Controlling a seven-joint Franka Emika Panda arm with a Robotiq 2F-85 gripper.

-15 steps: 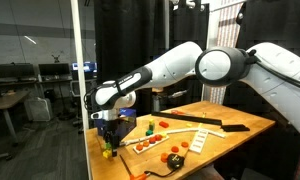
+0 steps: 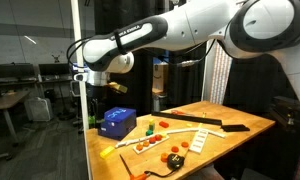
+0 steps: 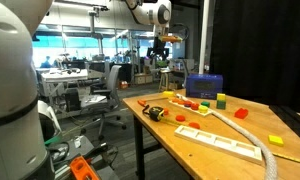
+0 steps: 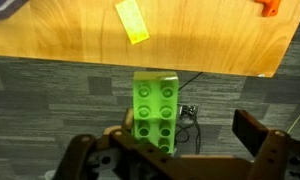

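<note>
My gripper (image 2: 91, 97) hangs raised at the table's left end, beside the blue box (image 2: 118, 123). In the wrist view its dark fingers (image 4: 252, 132) stand wide open. A long green studded block (image 4: 155, 108) appears between them, just past the table edge, with floor behind it. Its lower end is hidden by the gripper, and I cannot tell what supports it. A yellow block (image 4: 132, 20) lies flat on the wooden table (image 4: 200, 40), inboard of that edge. The same yellow block (image 2: 107, 152) shows near the table's left side in the first exterior view.
A white tray (image 2: 198, 140), a long flat black bar, and several small coloured pieces lie across the table. An orange item (image 4: 271, 7) shows at the wrist view's top. A long pale rod (image 3: 244, 132) crosses the table. Bare wood surrounds the yellow block.
My gripper has risen from low over the table near the yellow block and shifted left. The yellow block has come into clear view, and more of the blue box shows.
</note>
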